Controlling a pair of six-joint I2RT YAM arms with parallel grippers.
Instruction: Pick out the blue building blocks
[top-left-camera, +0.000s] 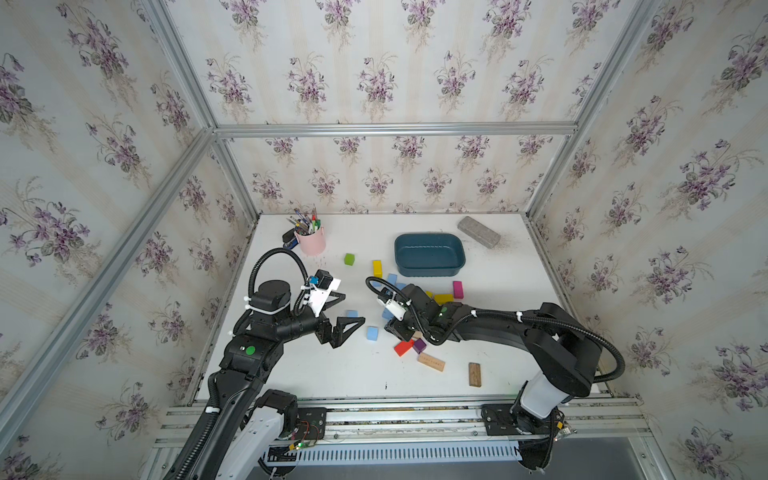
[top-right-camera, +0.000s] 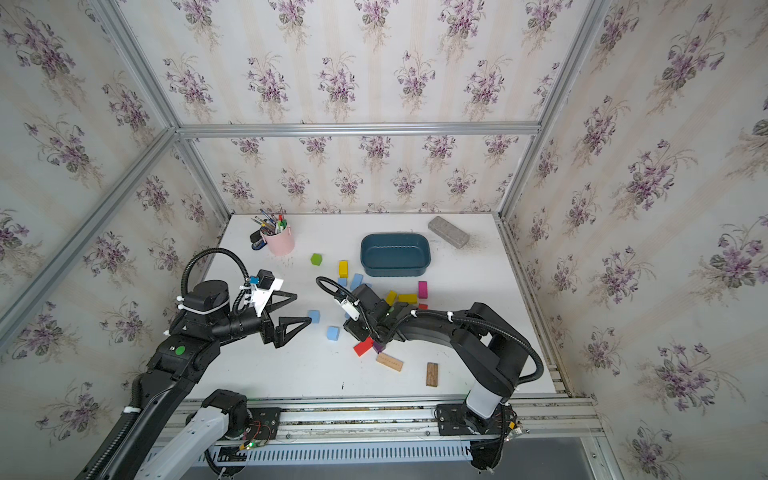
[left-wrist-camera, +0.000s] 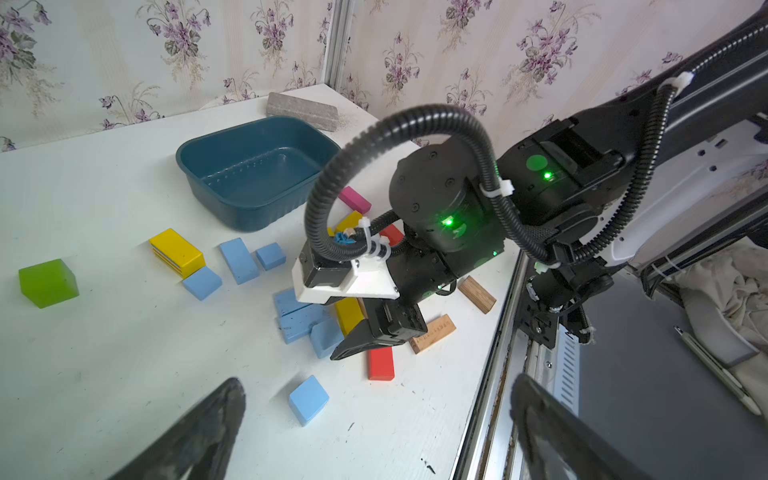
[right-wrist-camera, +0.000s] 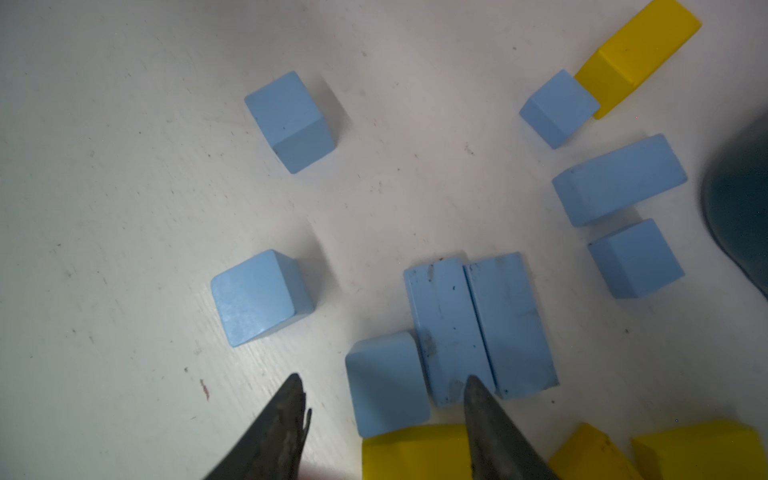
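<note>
Several pale blue blocks lie on the white table, with two loose cubes (right-wrist-camera: 289, 121) at left in the right wrist view. Two blue bars (right-wrist-camera: 448, 328) lie side by side, touching another blue block (right-wrist-camera: 388, 384). Near the bin are a blue bar (right-wrist-camera: 620, 177) and two small blue cubes (right-wrist-camera: 560, 108). My left gripper (top-right-camera: 303, 308) is open and empty, above the table beside a blue cube (top-right-camera: 313, 317). My open right gripper hangs over the cluster, its fingers either side of the blue block and a yellow block.
An empty teal bin (left-wrist-camera: 240, 212) stands at the back, with a grey brick (top-left-camera: 479, 232) beside it. Yellow (left-wrist-camera: 177, 252), green (left-wrist-camera: 48, 281), red (left-wrist-camera: 381, 364) and wooden blocks (top-left-camera: 431, 362) lie around. A pink pen cup (top-left-camera: 310, 242) stands back left. The left front is clear.
</note>
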